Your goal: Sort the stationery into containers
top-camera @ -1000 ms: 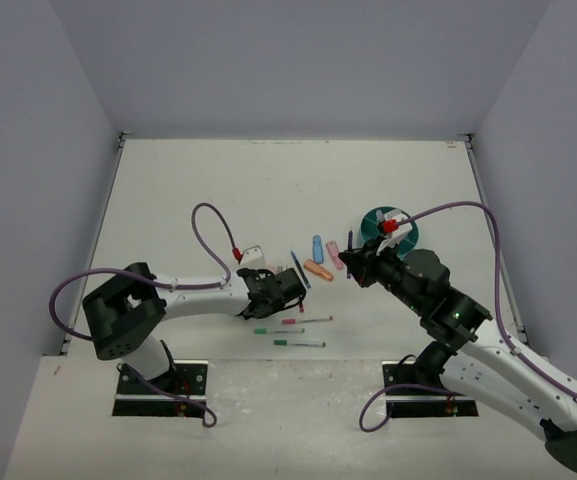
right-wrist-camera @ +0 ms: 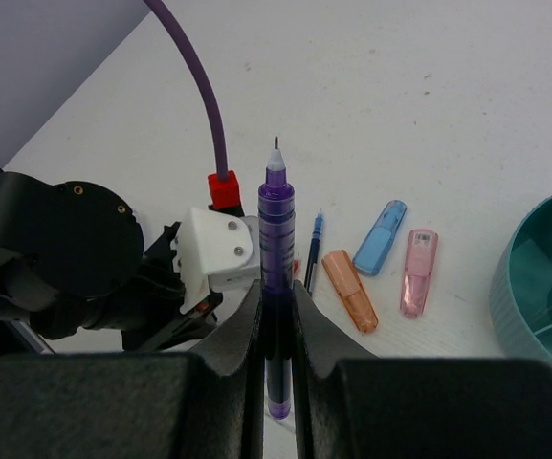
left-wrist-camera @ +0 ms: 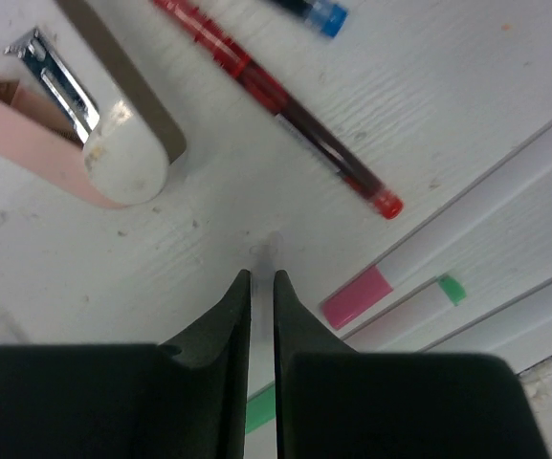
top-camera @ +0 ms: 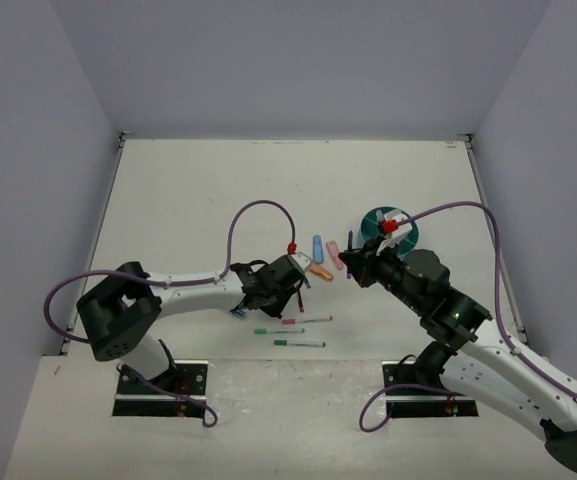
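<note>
My right gripper is shut on a purple pen (right-wrist-camera: 277, 220), held upright with its tip upward. It hangs left of the round green divided container (top-camera: 415, 236). My left gripper is low over the table, its fingers close together. A pale blur shows at their tips, and I cannot tell if anything is between them. Around it lie a red pen (left-wrist-camera: 285, 110), a pink-capped marker (left-wrist-camera: 448, 225), green-capped markers (left-wrist-camera: 419, 311) and a pink-and-white item with a metal strip (left-wrist-camera: 94, 105). A blue pen (right-wrist-camera: 314, 251) lies farther off.
Orange (right-wrist-camera: 350, 290), blue (right-wrist-camera: 381, 236) and pink (right-wrist-camera: 418, 273) cutters lie between the left arm and the container. The back of the white table (top-camera: 238, 170) is clear. Tall grey walls surround it at the left, back and right.
The left arm's wrist has turned, and its cable loop has swung to the right, the wrist now covering part of the blue pen. My right arm has stayed still with the purple pen.
</note>
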